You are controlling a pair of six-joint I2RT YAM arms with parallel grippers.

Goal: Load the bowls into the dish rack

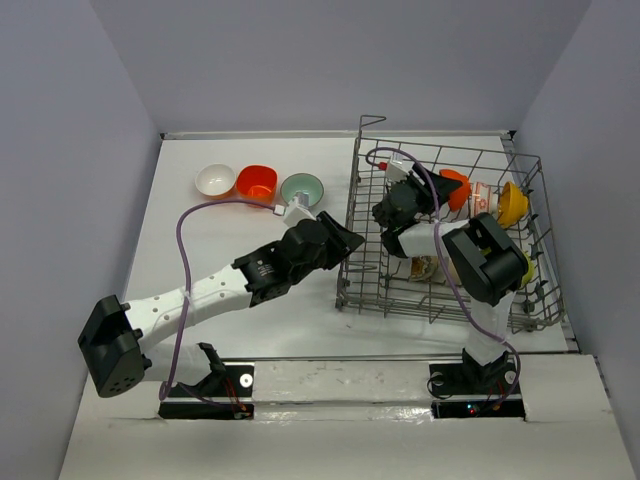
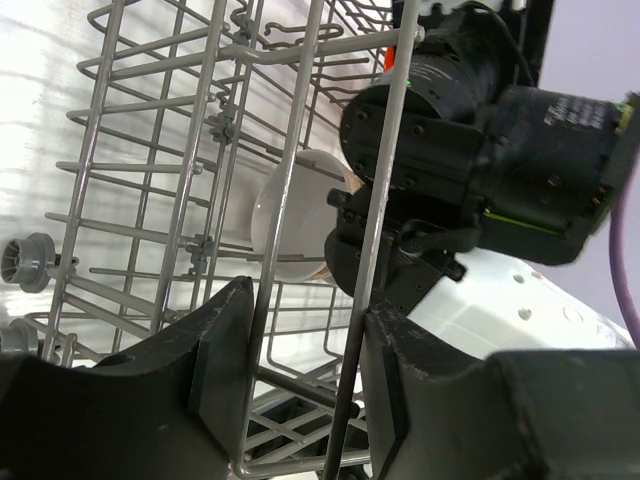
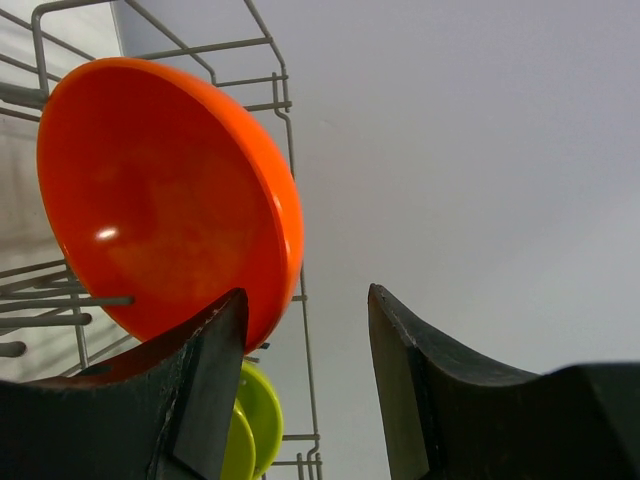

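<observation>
An orange bowl (image 3: pixel 160 200) stands tilted on its side in the dish rack (image 1: pixel 385 300), leaning among the wires. My right gripper is open beside it; the left finger overlaps the bowl's lower rim, and whether they touch is unclear. Grey wall, the orange bowl's rim and a rack wire show between the fingertips. At the rack's left side, my left gripper stands open with upright rack wires passing between its fingers and no bowl there. Outside the rack, a white bowl (image 1: pixel 215 181), a red-orange bowl (image 1: pixel 257 184) and a green bowl (image 1: pixel 302 188) sit on the table at the back left.
Inside the rack are a patterned bowl (image 1: pixel 482 199), a yellow-orange bowl (image 1: pixel 513 205), yellow-green bowls (image 3: pixel 260 415) and a white bowl (image 2: pixel 300 215) close by the right arm. Rack wires crowd both grippers. Bare table (image 1: pixel 190 250) lies left of the rack.
</observation>
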